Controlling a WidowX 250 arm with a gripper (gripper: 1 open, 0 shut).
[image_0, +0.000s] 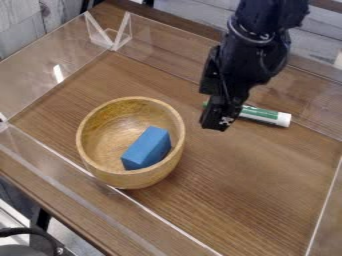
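Note:
My dark gripper (225, 108) hangs open over the middle-right of the wooden surface, pointing down, its fingers near the left end of a green-and-white marker-like object (265, 115). To the lower left, a wooden bowl (100, 140) holds a blue block (146, 148) lying tilted inside.
Clear plastic walls (40, 70) edge the wooden surface at left and back, with a white bracket at the back left. The wooden surface (227, 200) is bare at the front right. Dark cables lie at the bottom-left corner.

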